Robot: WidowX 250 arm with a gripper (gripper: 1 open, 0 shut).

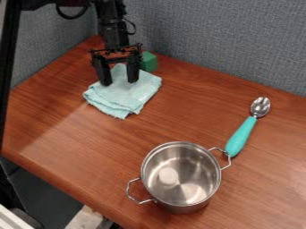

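Observation:
My black gripper [117, 72] reaches down from the top of the view over a folded pale blue-white cloth [125, 98] on the wooden table. Its two fingers sit apart at or just above the cloth's upper part; whether any cloth is between them I cannot tell. A green block [148, 61] is just behind the gripper, to the right, partly hidden.
A steel pot [180, 179] with two handles stands at the front right. A spoon with a teal handle [242, 132] lies at the right. The table [66, 139] is clear at the left and centre. Grey padded walls border the back.

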